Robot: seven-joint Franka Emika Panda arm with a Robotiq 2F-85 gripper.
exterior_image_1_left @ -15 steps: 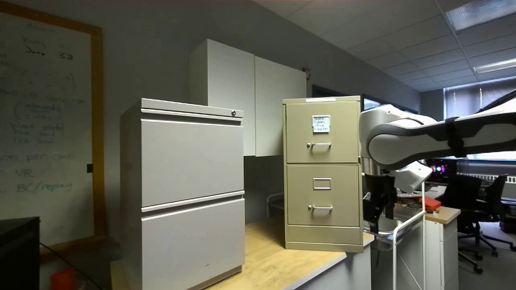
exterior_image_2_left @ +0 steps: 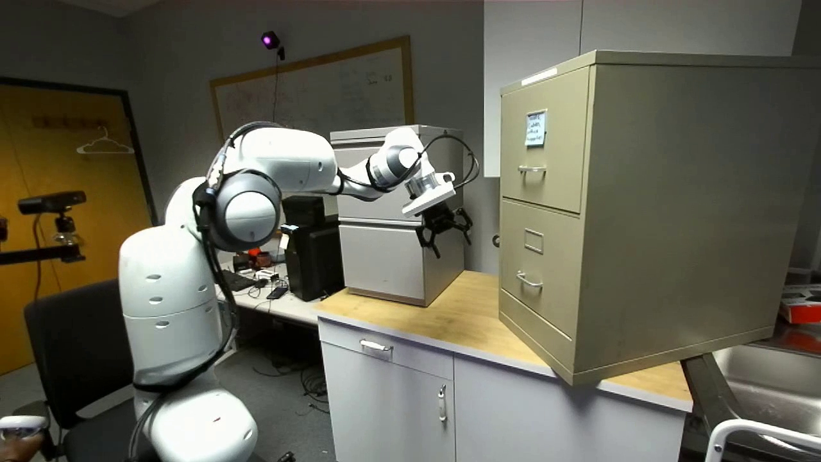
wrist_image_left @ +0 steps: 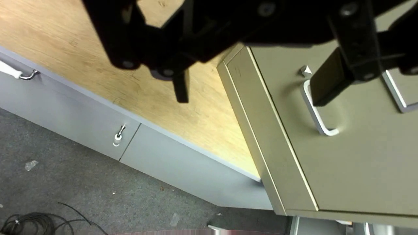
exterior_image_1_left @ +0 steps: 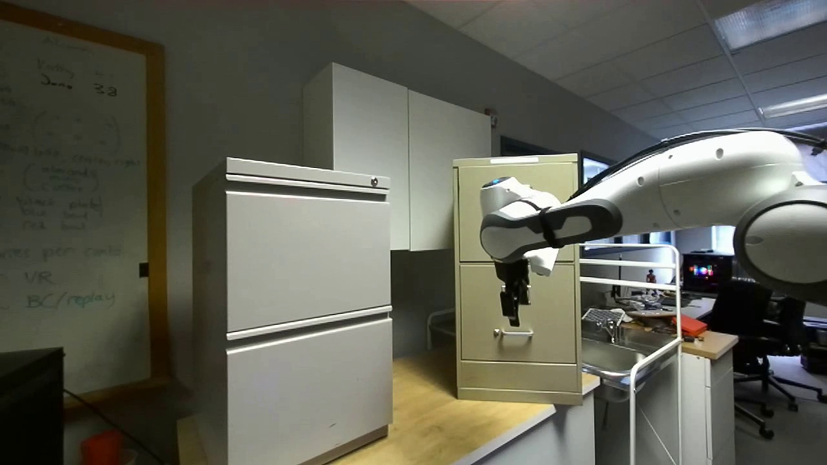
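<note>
A beige two-drawer filing cabinet [exterior_image_2_left: 662,192] stands on the wooden counter, both drawers closed. Its lower drawer handle [wrist_image_left: 315,111] is a pale metal bar, seen in the wrist view close to one dark finger [wrist_image_left: 333,78], which overlaps it from the camera's angle; contact cannot be told. My gripper [exterior_image_2_left: 448,237] hangs open in front of the cabinet, tilted downward, with nothing between its fingers. In exterior view 2 it is apart from the cabinet front, left of the upper handle [exterior_image_2_left: 532,169] and lower handle [exterior_image_2_left: 529,280].
A grey two-drawer cabinet [exterior_image_1_left: 308,263] stands on the same counter, behind the gripper in exterior view 2. The wooden counter top [exterior_image_2_left: 462,308] is bare between the cabinets. A white rail frame [exterior_image_1_left: 632,418] and a sink [exterior_image_1_left: 612,355] lie beside the beige cabinet.
In exterior view 1 the arm has moved left and up, from right of the beige cabinet to in front of its drawers. The drawers look unchanged.
</note>
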